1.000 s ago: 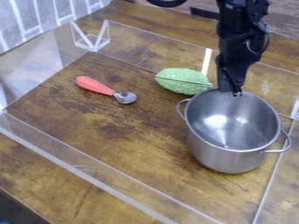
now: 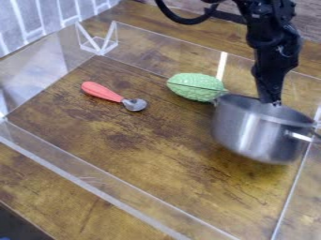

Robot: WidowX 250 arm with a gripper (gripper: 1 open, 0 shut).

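A steel pot (image 2: 254,136) at the right appears tilted and blurred, its rim up at the front. My black gripper (image 2: 268,97) reaches down to the pot's far rim and looks shut; whether the rim is between its fingers cannot be made out. A green bumpy gourd-like object (image 2: 194,86) lies behind and left of the pot. A red-handled scoop (image 2: 111,95) lies on the wooden table at the left.
Clear plastic walls border the wooden table (image 2: 100,169). A small white frame (image 2: 98,40) stands at the back left. The front middle and left of the table are free.
My gripper has moved right and slightly down to the pot's back rim. The pot has shifted and now looks tipped, with less of its interior visible.
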